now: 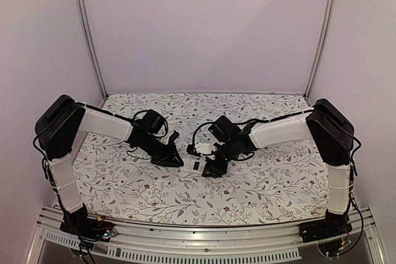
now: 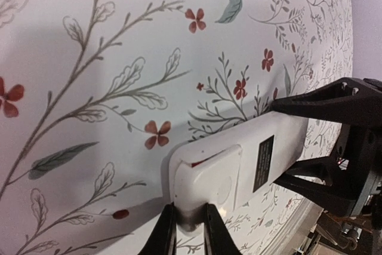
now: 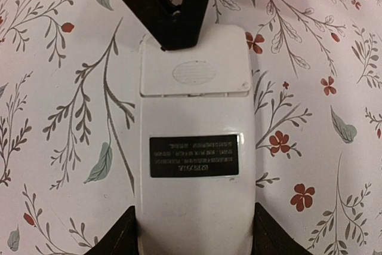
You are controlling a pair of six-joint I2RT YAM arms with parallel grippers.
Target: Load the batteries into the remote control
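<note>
A white remote control (image 1: 193,166) lies back up on the floral table between the two grippers, its black label facing up. In the right wrist view its battery cover (image 3: 194,76) is at the far end. My right gripper is shut on the other end. In the left wrist view my left gripper is at the cover end (image 2: 206,177), fingertips against it; whether they grip it is hard to tell. A sliver of a red battery can be seen under the cover's edge.
The patterned table (image 1: 142,196) is clear around the remote. Pale walls stand at the back and sides, with a metal rail along the front edge.
</note>
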